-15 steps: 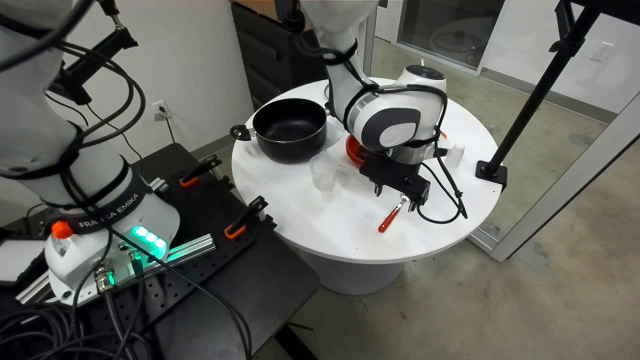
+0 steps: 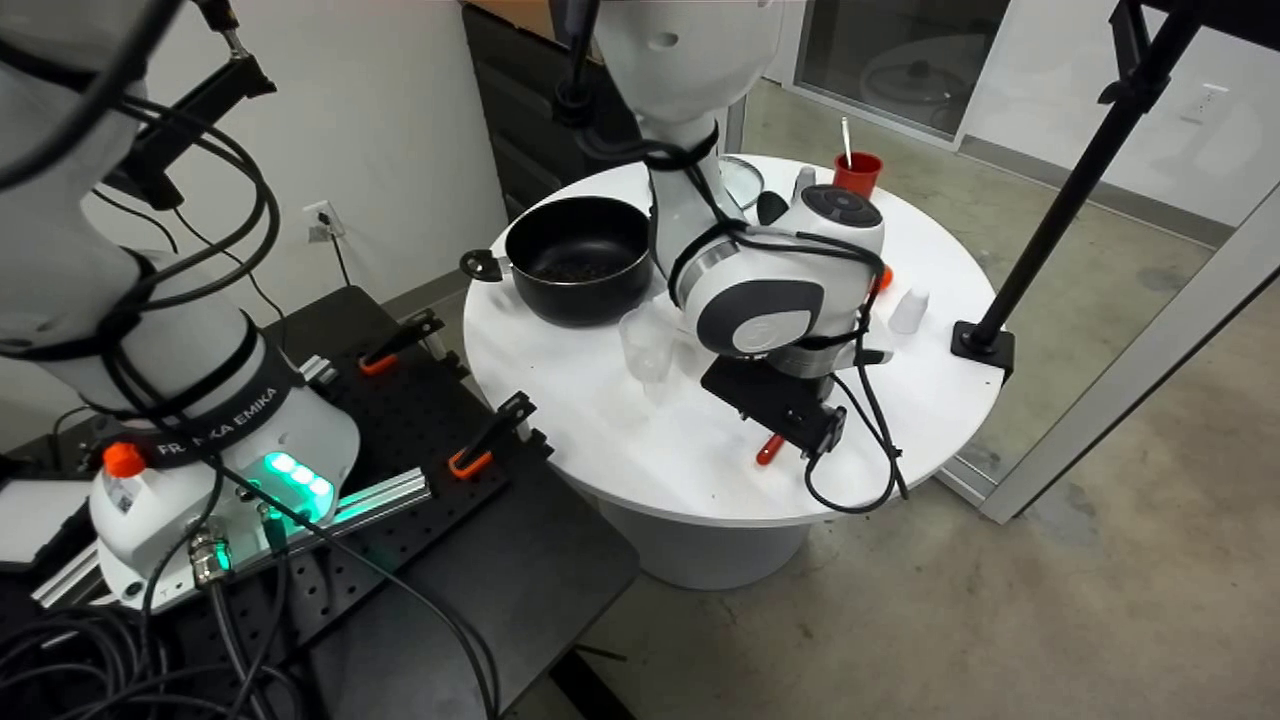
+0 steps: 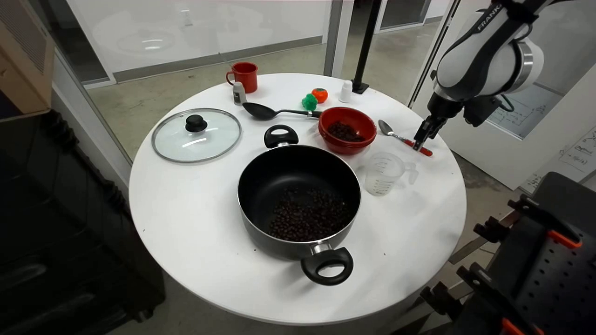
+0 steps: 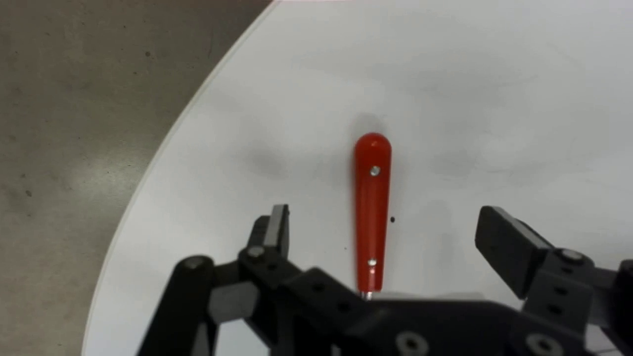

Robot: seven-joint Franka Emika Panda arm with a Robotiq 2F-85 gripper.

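A spoon with a red handle (image 4: 372, 213) lies flat on the white table (image 4: 474, 118) near its edge. Its metal bowl (image 3: 385, 128) shows in exterior view 2, pointing toward the red bowls. My gripper is open over the spoon, one finger on either side of the handle and white table showing between. In exterior view 2 the gripper (image 3: 420, 139) hangs low at the red handle; whether the fingers touch the table I cannot tell. From exterior view 1 only the handle's end (image 2: 770, 450) shows, the rest hidden behind the arm.
Close by stand a clear measuring cup (image 3: 383, 174) and stacked red bowls (image 3: 347, 146) with dark beans. A black pot (image 3: 299, 167) holds more beans. Farther off are a glass lid (image 3: 215, 137), a black ladle (image 3: 260, 110) and a red mug (image 3: 246, 77).
The arm has come down and toward the table's near edge, from above the spoon's bowl end to its handle. The spoon lies where it was.
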